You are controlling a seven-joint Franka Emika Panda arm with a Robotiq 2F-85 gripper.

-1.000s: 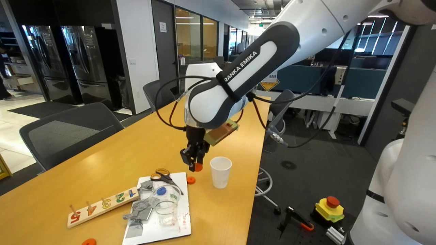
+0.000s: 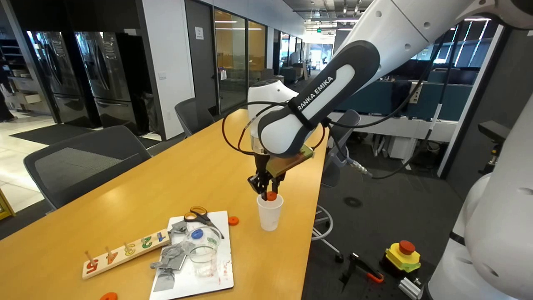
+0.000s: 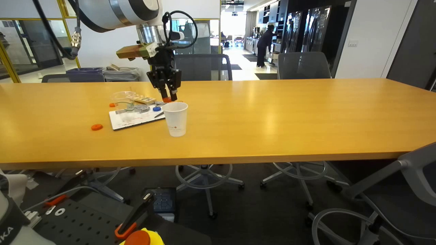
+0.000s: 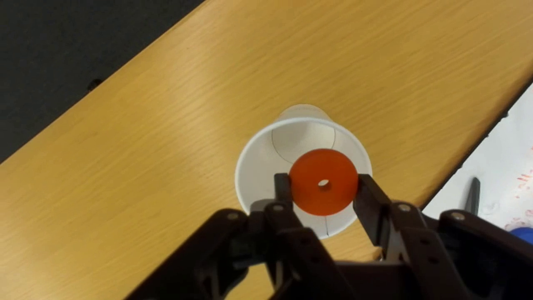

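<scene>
Pinched between my gripper's fingertips is an orange ring [image 4: 323, 199] with a small hole at its centre. My gripper is shut on it, a finger at either side. Beneath, in the wrist view, the white cup [image 4: 255, 175] stands upright with its mouth open, and the part of its inside that shows looks empty. From exterior view 1, the ring [image 2: 271, 196] appears at the cup's [image 2: 270, 215] rim. In exterior view 2 the ring [image 3: 166, 99] shows just above the cup [image 3: 176, 119].
A white board [image 2: 220, 270] left of the cup bears scissors [image 2: 198, 215], a clear container [image 2: 203, 255], grey scraps and a blue ring [image 2: 197, 234]. Other orange rings [image 2: 233, 220] lie loose. A numbered peg strip [image 2: 125, 252] sits beside the board. The table's edge runs close by the cup.
My gripper has carried the orange ring rightward in exterior view 1, from beside the cup to over its mouth. The cup and the board's items have stayed put.
</scene>
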